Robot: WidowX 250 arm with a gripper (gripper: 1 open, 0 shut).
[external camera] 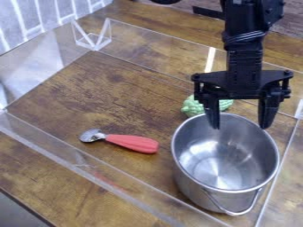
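My black gripper (242, 113) hangs open above the back rim of a steel pot (225, 168), nothing between its fingers. A green textured object (193, 105) lies behind the pot, partly hidden by the gripper and pot. A pizza cutter with a red handle (130, 142) and a round metal blade (91, 135) lies on the wooden surface to the left of the pot.
Clear plastic walls surround the wooden work area (95, 97), with a white slatted thing (35, 19) at the back left. The middle and back left of the surface are clear.
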